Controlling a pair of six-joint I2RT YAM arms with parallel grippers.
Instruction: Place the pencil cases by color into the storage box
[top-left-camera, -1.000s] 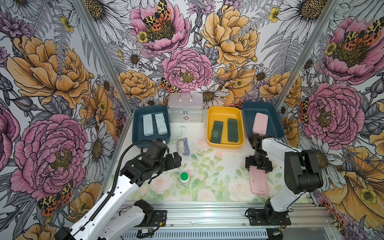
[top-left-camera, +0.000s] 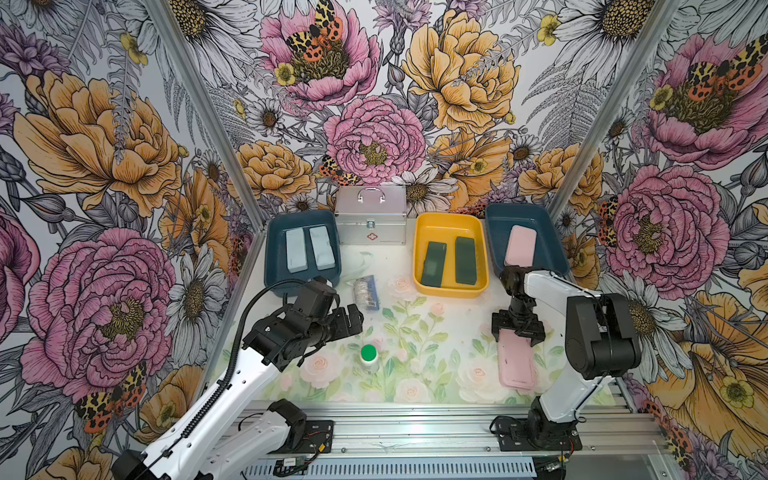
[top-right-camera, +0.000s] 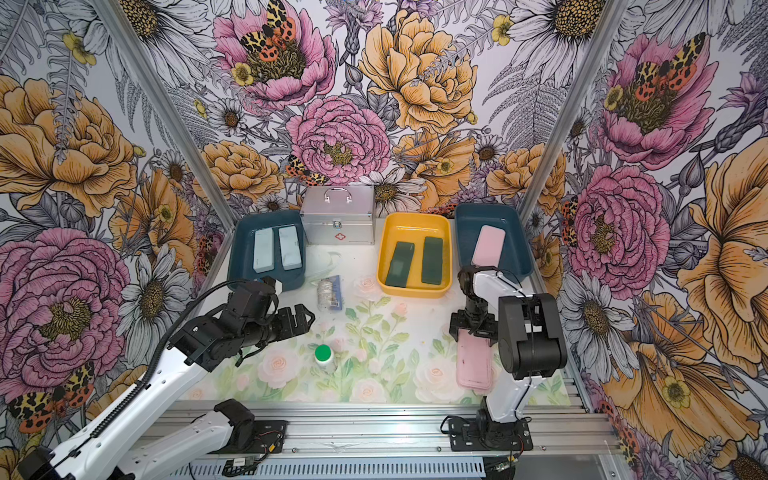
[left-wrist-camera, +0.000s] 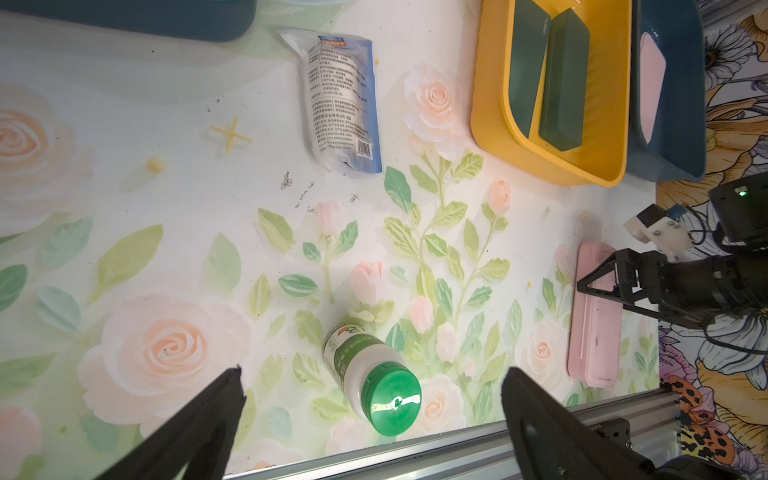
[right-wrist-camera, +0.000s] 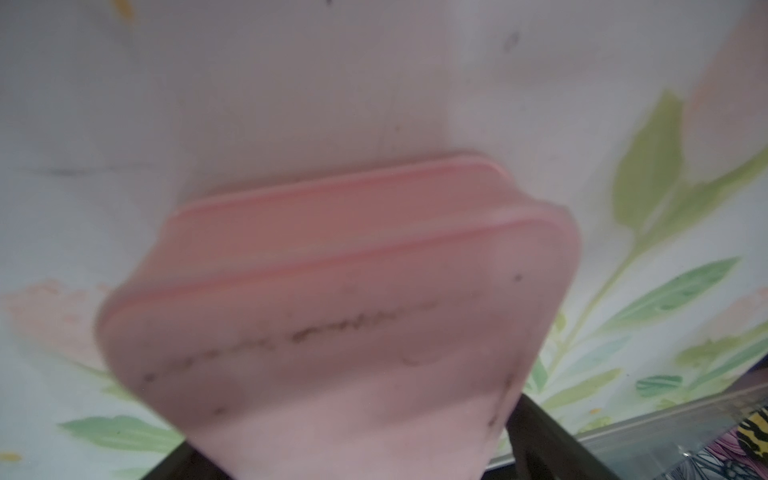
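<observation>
A pink pencil case (top-left-camera: 517, 364) lies on the table at the front right. Right over its far end is my right gripper (top-left-camera: 518, 331), open. In the right wrist view the pink case (right-wrist-camera: 352, 320) fills the space between its spread fingers, whose tips are mostly hidden. Another pink case (top-left-camera: 521, 245) rests in the right blue box (top-left-camera: 552, 233). Two dark green cases (top-left-camera: 434, 264) lie in the yellow box (top-left-camera: 450, 223), two pale ones (top-left-camera: 297, 249) in the left blue box (top-left-camera: 274, 244). My left gripper (top-left-camera: 352, 321) hangs open and empty over the table's left half.
A white bottle with a green cap (top-left-camera: 369, 353) stands at the front middle. Behind it lies a small plastic packet (top-left-camera: 366, 293). A silver first-aid case (top-left-camera: 371, 228) is at the back. Bare table (top-left-camera: 432, 344) separates the two arms.
My right arm has shifted very slightly; its gripper stays at the far end of the pink case. The left arm and the boxes look the same.
</observation>
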